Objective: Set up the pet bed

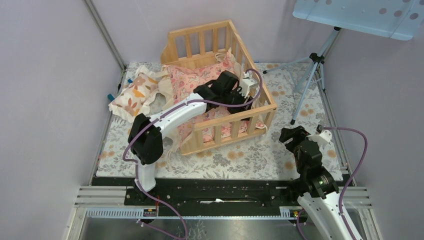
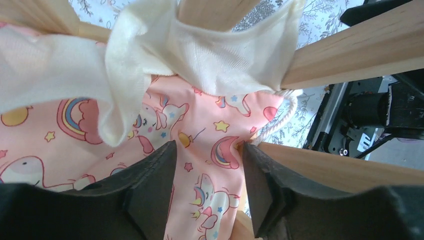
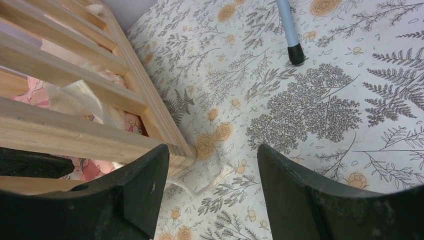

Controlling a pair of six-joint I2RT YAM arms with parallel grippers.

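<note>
The wooden pet bed [image 1: 212, 124] stands on the patterned mat, with a pink printed cushion [image 1: 192, 77] lying inside its rails. Over the bed's front right corner, my left gripper is partly open, nothing gripped between its fingers. Beneath it in the left wrist view, the cushion's pink fabric [image 2: 202, 195] reaches the corner, where a white cord [image 2: 282, 122] hangs by the rails. White trim [image 2: 230, 55] lies folded back over the fabric. Right of the bed and apart from it, my right gripper is open and empty. A cord's frayed end [image 3: 226, 171] rests on the mat.
A floral pillow [image 1: 135, 95] with a pale ruffle lies left of the bed. At the back right stands a light blue tripod [image 1: 311, 75] with a blue panel [image 1: 357, 17] above. Bare mat [image 1: 225, 162] stretches in front of the bed.
</note>
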